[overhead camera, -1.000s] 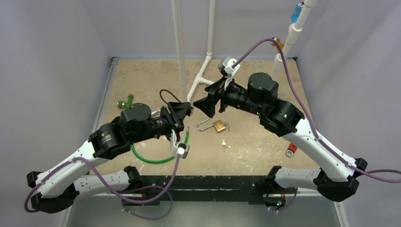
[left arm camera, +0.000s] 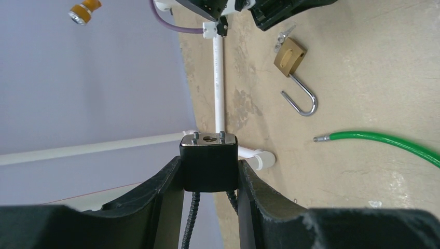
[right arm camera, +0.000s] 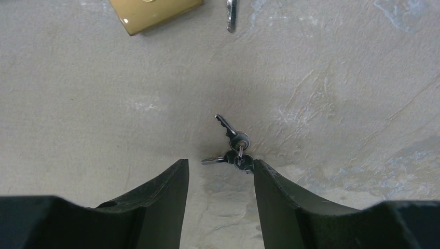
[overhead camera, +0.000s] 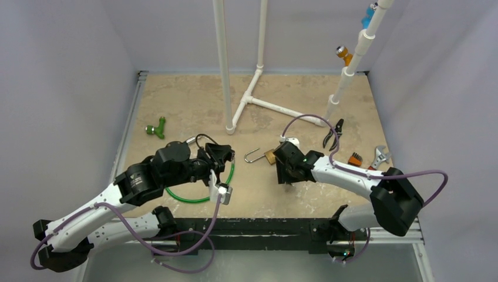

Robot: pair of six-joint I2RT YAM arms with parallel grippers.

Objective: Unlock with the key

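In the left wrist view my left gripper is shut on a black lock body [left arm camera: 208, 165] with a keyhole in its metal top. In the right wrist view a small bunch of keys [right arm camera: 237, 145] lies on the floor between and just beyond the fingertips of my open right gripper. The brass padlock [left arm camera: 289, 56], its long shackle pointing away, lies behind them, with another key [right arm camera: 231, 14] beside it. In the top view my right gripper hangs low in front of the padlock, hiding the keys.
A green hose [overhead camera: 187, 198] curves under the left arm. White pipes [overhead camera: 282, 109] stand at the back. Pliers [overhead camera: 333, 133], an orange-handled tool [overhead camera: 355, 159] and an adjustable wrench [overhead camera: 379, 156] lie at the right.
My right arm has swung down from high near the left gripper to low over the keys in front of the padlock. The left arm has lowered slightly.
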